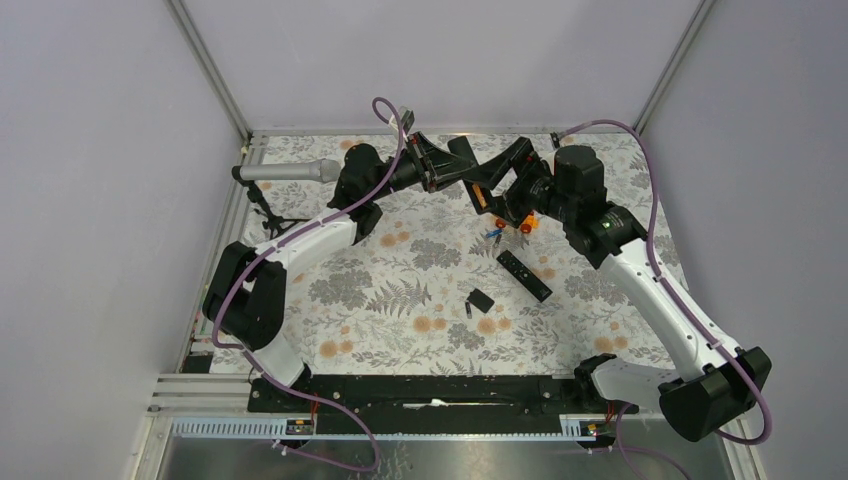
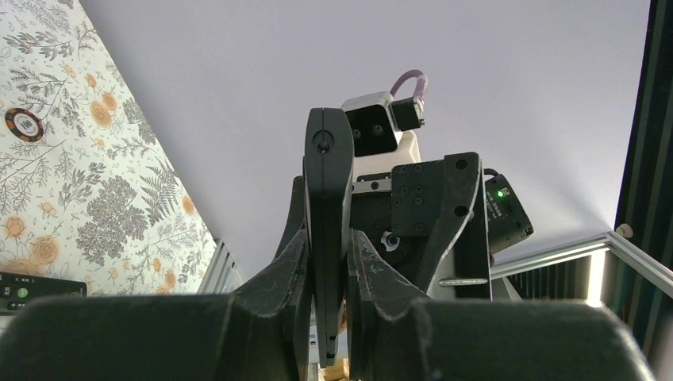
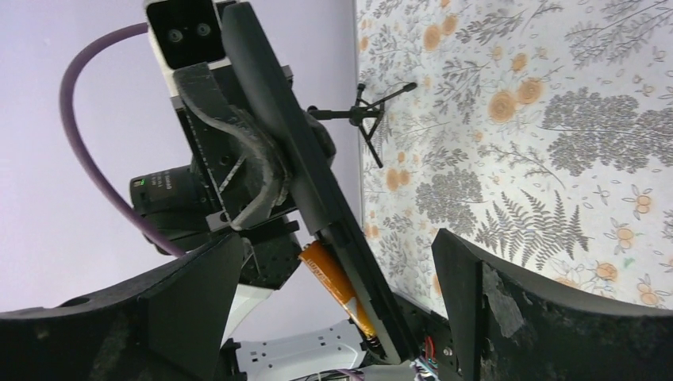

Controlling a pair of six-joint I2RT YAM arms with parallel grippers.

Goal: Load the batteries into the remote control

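Note:
A black remote control (image 1: 460, 152) is held upright in my left gripper, its narrow edge toward the left wrist view. In the right wrist view an orange battery (image 3: 337, 286) lies in the open compartment of that remote (image 3: 301, 151). My right gripper (image 1: 502, 185) is open right beside the remote; its two fingers frame the compartment end in the right wrist view, apart from it.
A second black remote (image 1: 524, 276) lies on the floral table (image 1: 390, 290), with a small black cover (image 1: 481, 300), a thin dark piece (image 1: 468, 310), an orange toy car (image 1: 531, 222) and small blue item (image 1: 494, 233). A microphone (image 1: 290, 171) stands back left.

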